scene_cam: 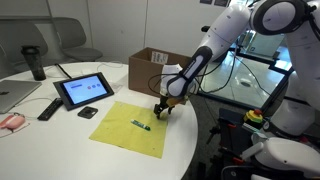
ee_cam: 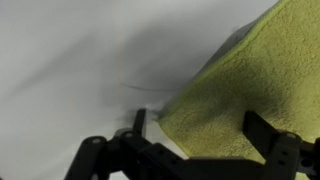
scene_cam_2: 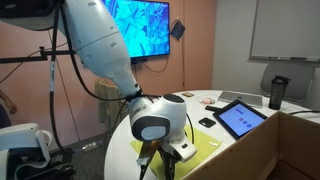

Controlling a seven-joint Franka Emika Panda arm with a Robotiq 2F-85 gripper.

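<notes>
A yellow cloth (scene_cam: pixel 118 131) lies spread on the white table, with a small dark marker-like item (scene_cam: pixel 140 125) on top of it. My gripper (scene_cam: pixel 171 108) points down over the cloth's far right corner. Seen from the wrist, one corner of the cloth (ee_cam: pixel 235 100) comes in between the open fingers. The left fingertip (ee_cam: pixel 139 124) is just off the corner's tip over bare table, while the right fingertip (ee_cam: pixel 262 134) is over the cloth. Whether the fingertips touch the cloth or the table cannot be told.
Behind the gripper stands an open brown box (scene_cam: pixel 150 75). A tablet (scene_cam: pixel 84 90), a black phone (scene_cam: pixel 88 112), a remote control (scene_cam: pixel 50 109) and a dark bottle (scene_cam: pixel 35 66) are to the left. The table's front is clear.
</notes>
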